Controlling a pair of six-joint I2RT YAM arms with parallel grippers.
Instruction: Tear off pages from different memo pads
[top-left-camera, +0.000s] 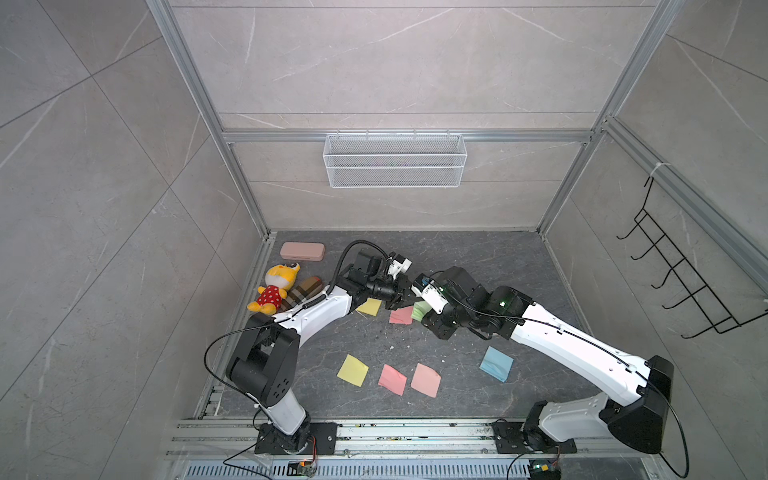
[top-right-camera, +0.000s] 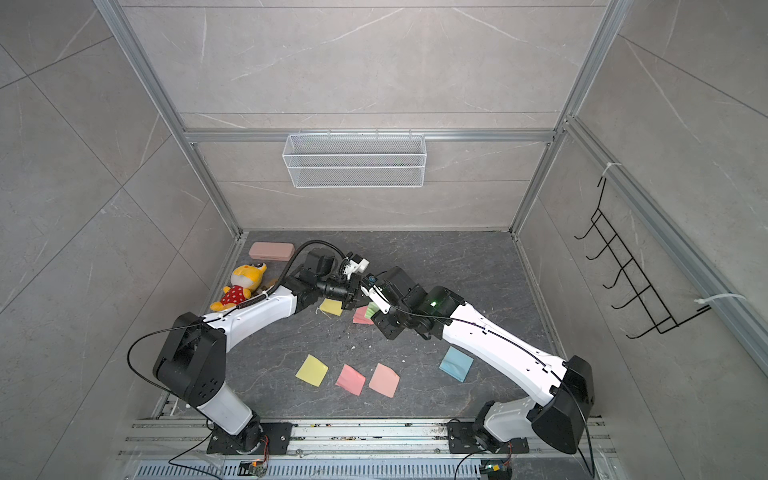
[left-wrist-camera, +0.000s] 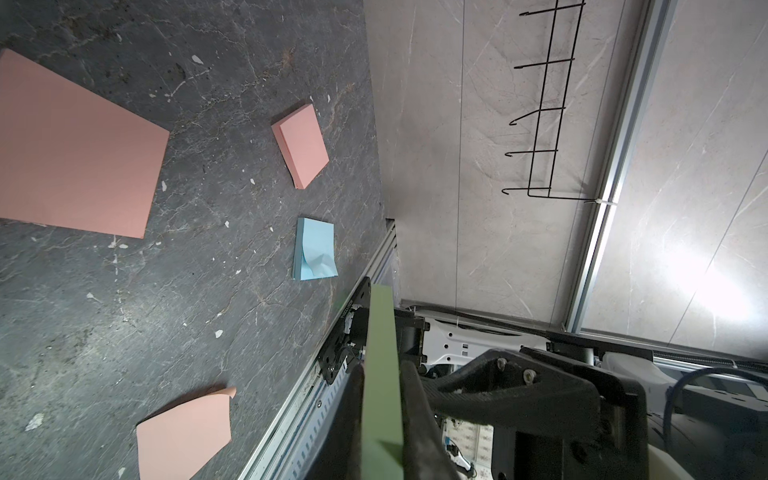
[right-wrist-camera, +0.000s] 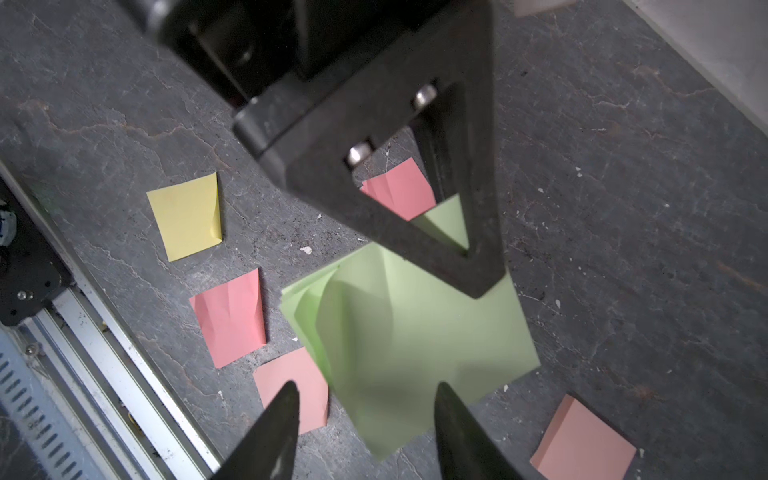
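Observation:
My left gripper (top-left-camera: 404, 292) is shut on the green memo pad (left-wrist-camera: 381, 344), held edge-on in the left wrist view. In the right wrist view the pad (right-wrist-camera: 424, 344) hangs above the floor, its upper sheets curled at one corner. My right gripper is close by that curled corner, its blurred fingertips apart below it. Loose yellow (top-left-camera: 352, 369), red (top-left-camera: 392, 380), pink (top-left-camera: 425, 380) and blue (top-left-camera: 496, 364) squares lie on the grey floor, with another red one (top-left-camera: 400, 315) and a yellow one (top-left-camera: 369, 306) under the arms.
A pink block (top-left-camera: 302, 251) and a yellow toy (top-left-camera: 276, 284) sit at the left. A white mesh basket (top-left-camera: 394, 160) hangs on the back wall, a black hook rack (top-left-camera: 672, 264) on the right wall. The back right floor is clear.

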